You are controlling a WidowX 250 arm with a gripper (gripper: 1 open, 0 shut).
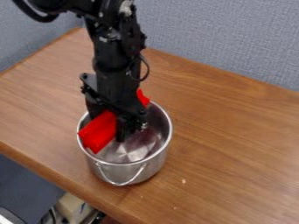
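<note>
My black gripper [117,121] reaches down from the top of the view into a silver metal pot [142,166] with a wire handle. It is shut on a red object [97,131], which lies tilted inside the pot. Part of the red shows behind the gripper at the pot's back, near the rim. The gripper hides the middle of the object and much of the fingertips.
The wooden table [233,140] is clear to the right and at the back left. Grey walls stand behind it. The table's near left edge lies close to the pot, with a dark mat and some gear below.
</note>
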